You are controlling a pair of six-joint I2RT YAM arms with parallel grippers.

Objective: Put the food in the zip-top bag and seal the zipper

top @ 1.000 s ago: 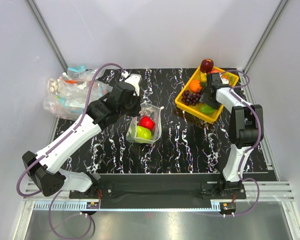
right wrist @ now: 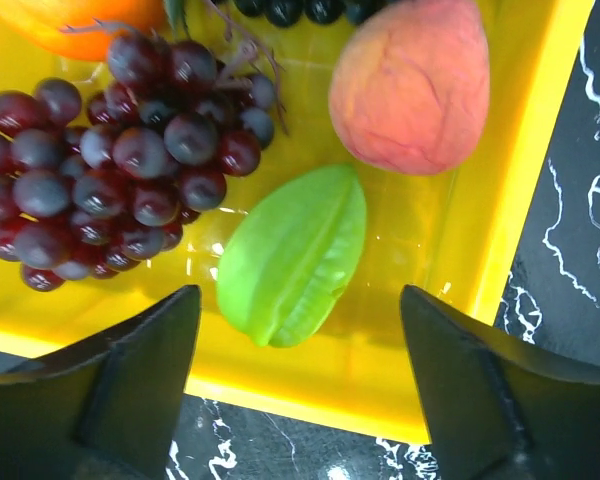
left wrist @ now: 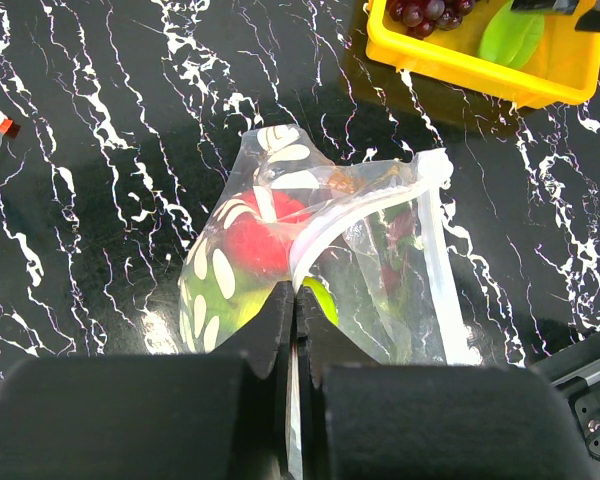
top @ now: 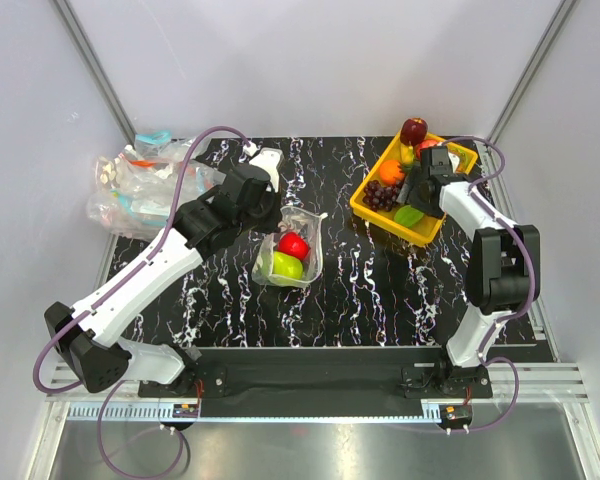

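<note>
A clear zip top bag lies on the table's middle with its mouth held open, a red fruit and a green fruit inside. My left gripper is shut on the bag's thin rim. The yellow basket stands at the back right. Over it, my right gripper has its fingers apart with nothing between them. A green star fruit lies in the basket just beyond those fingertips, by the near wall.
Dark grapes, a peach and an orange crowd around the star fruit in the basket. More plastic bags lie at the back left. Between bag and basket the black marbled table is bare.
My right arm has shifted slightly to the right over the basket, and more of the star fruit shows from above. The left arm and the bag have stayed put.
</note>
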